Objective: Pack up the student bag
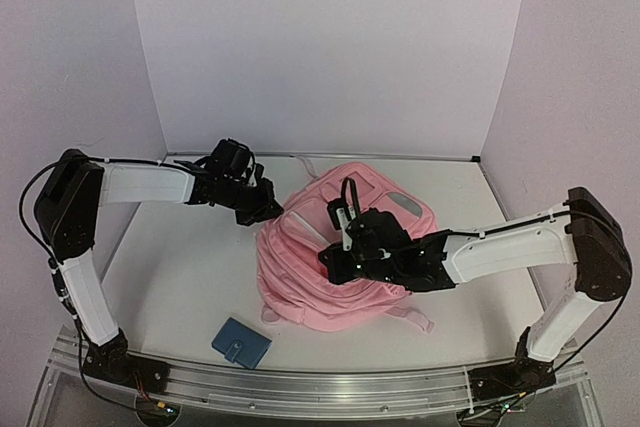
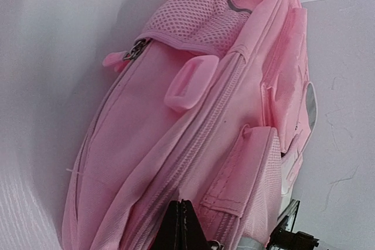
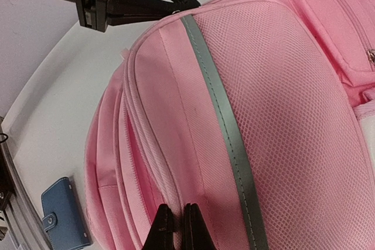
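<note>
A pink backpack (image 1: 320,297) lies on the table, its mesh and a grey stripe filling much of the right wrist view. My left gripper (image 1: 278,213) is at the bag's upper left edge. Its slim fingers are together in the left wrist view, close to a zipper and a small metal piece; nothing clearly shows between them. Over the bag's middle, my right gripper is shut on the bag's piped pink edge, which runs down between its fingers. A dark blue snap-closed wallet or notebook (image 1: 241,343) lies apart from the bag, near the front.
Bare white table (image 1: 180,267) stretches left of the bag, with a smaller clear area at the right. A metal rail (image 1: 310,392) runs along the front edge. Pale walls close in the back and both sides.
</note>
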